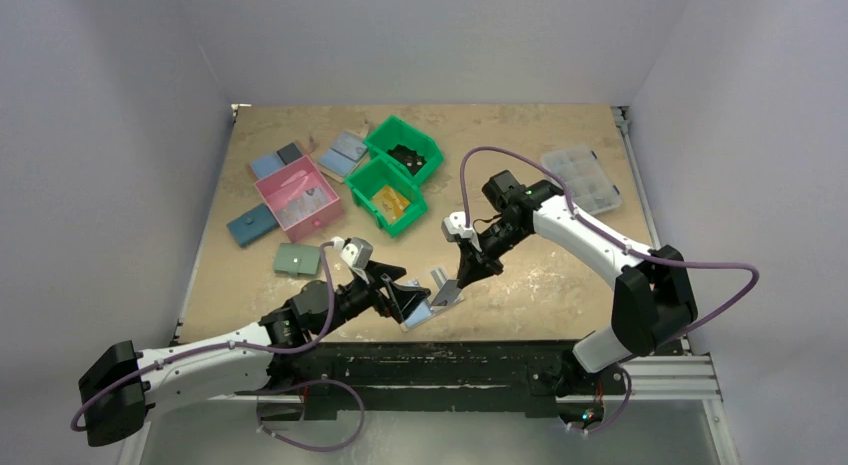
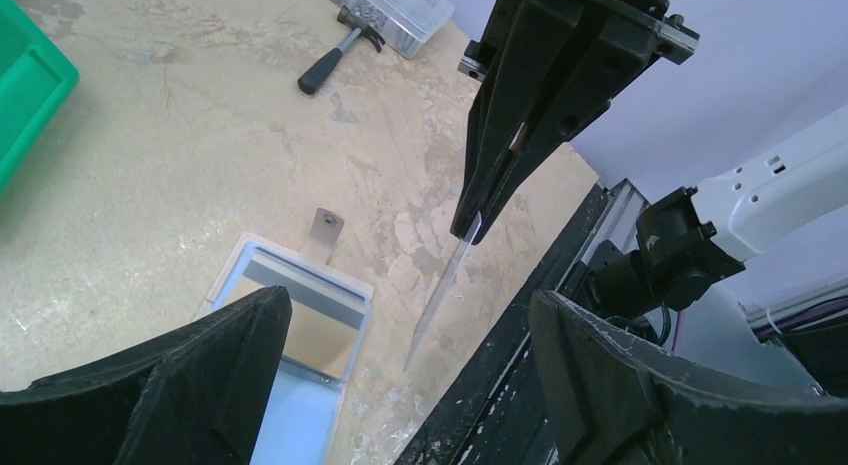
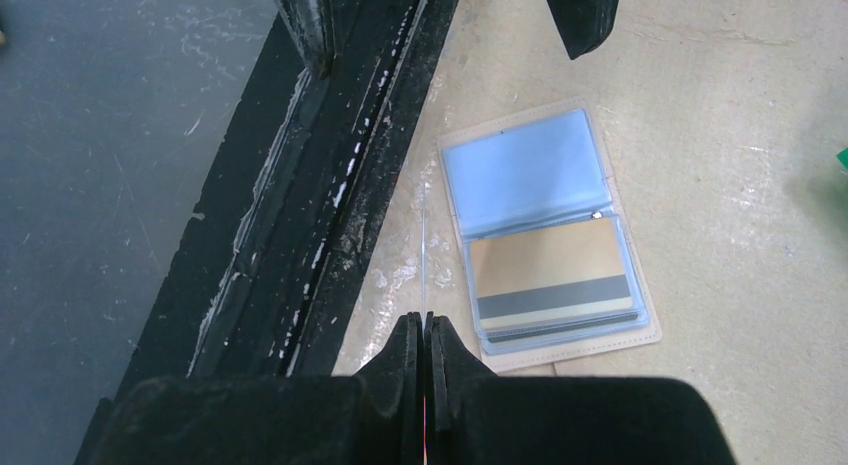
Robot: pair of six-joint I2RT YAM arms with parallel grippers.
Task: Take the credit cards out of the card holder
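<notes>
My right gripper (image 1: 463, 275) is shut on a thin grey card (image 2: 436, 295), held edge-on above the table. Below it the card holder (image 3: 523, 165) lies open near the front edge, with a blue flap and a pocket holding a beige card (image 3: 548, 265) with a grey stripe. My left gripper (image 1: 408, 301) stands open to the left of the held card, with nothing between its fingers.
Green bins (image 1: 385, 195), a pink bin (image 1: 300, 210) and other wallets (image 1: 298, 258) fill the back left. A clear organiser (image 1: 582, 180) and a hammer (image 2: 335, 55) are at the right. The front right is clear.
</notes>
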